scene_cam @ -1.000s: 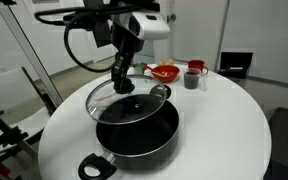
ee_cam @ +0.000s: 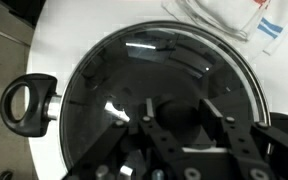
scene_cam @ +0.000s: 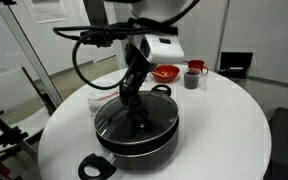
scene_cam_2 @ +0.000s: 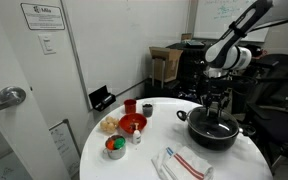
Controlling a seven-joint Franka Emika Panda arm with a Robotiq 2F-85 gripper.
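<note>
A dark pot [scene_cam: 149,160] with two black handles stands on the white round table. Its glass lid [scene_cam: 114,122] lies over the pot's opening, close to level, appearing to touch the rim. From above, in the wrist view, the lid [ee_cam: 114,75] covers nearly the whole pot, and one looped pot handle [ee_cam: 24,105] sticks out at the left. My gripper [scene_cam: 134,104] is shut on the lid's black knob [ee_cam: 179,115], which the fingers partly hide. The lid and pot also show at the right of exterior view 2, under the arm.
A striped cloth [scene_cam_2: 182,162] lies beside the pot. Farther along the table are a red bowl [scene_cam: 165,73], a dark mug [scene_cam: 192,78] and a red cup [scene_cam: 196,65]. Bare tabletop [scene_cam: 224,125] extends to the right of the pot in exterior view 1.
My gripper has come down and to the right with the lid. Earlier the lid hung tilted above the pot with its opening showing; now it covers the opening.
</note>
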